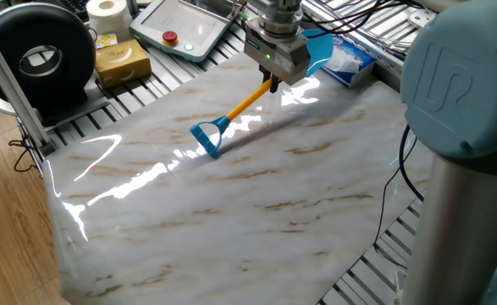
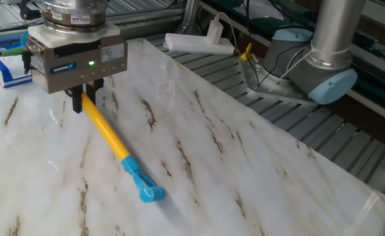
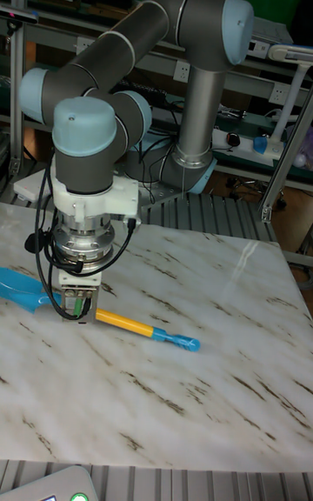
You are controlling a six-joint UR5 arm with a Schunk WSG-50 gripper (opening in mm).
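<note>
A toy shovel with a yellow shaft (image 1: 248, 102), a blue D-shaped handle (image 1: 206, 137) and a blue blade (image 1: 319, 52) slants across the marble-patterned table. My gripper (image 1: 271, 85) is shut on the shovel's shaft, its black fingers (image 2: 77, 99) on either side of the yellow part. Seen in exterior view 2, the blue handle (image 2: 150, 193) points toward the camera and hangs lower than the grip. The gripper body hides part of the shaft. In exterior view 3 the blade (image 3: 20, 289) shows left of the gripper. Whether the handle touches the table I cannot tell.
A blue-and-white tissue box (image 1: 348, 63) stands by the table's back edge near the blade. A teach pendant (image 1: 183, 27), a yellow box (image 1: 123, 63) and a black spool (image 1: 36, 58) sit beyond the left edge. The table's middle and front are clear.
</note>
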